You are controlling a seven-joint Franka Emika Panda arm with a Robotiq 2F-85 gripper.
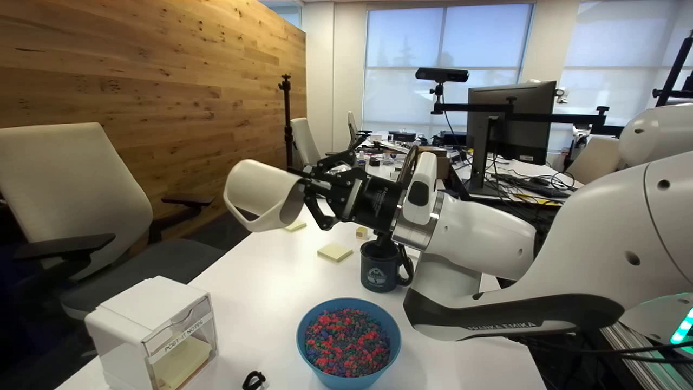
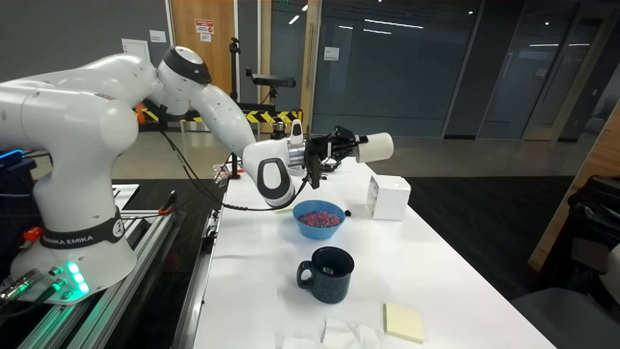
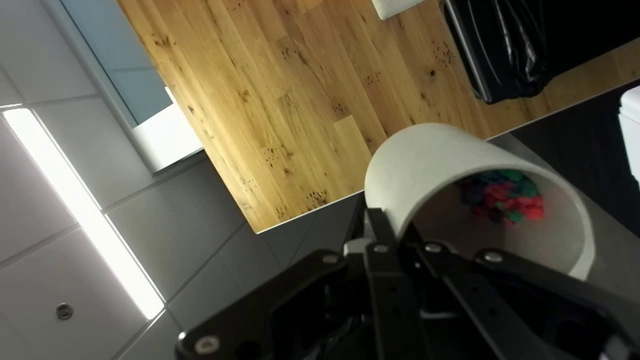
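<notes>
A white cup [image 1: 260, 192] is held sideways high above the table, with my gripper [image 1: 303, 184] shut on its wall. In the wrist view the cup [image 3: 429, 161] shows its open mouth, and some red, green and dark bits [image 3: 505, 197] lie inside it. On the table below stands a blue bowl [image 2: 319, 232], filled with the same kind of small coloured bits [image 1: 347, 341]. A dark mug [image 2: 329, 283] stands upright on the table, apart from the bowl. Where the fingers meet the cup is partly hidden.
A white Post-it notes box [image 1: 150, 335] stands near the bowl, with a small black loop [image 1: 254, 380] between them. A yellow note pad [image 2: 404, 322] and crumpled white paper [image 2: 341, 335] lie beyond the mug. Bare tabletop [image 2: 255, 261] lies between the mug and the bowl.
</notes>
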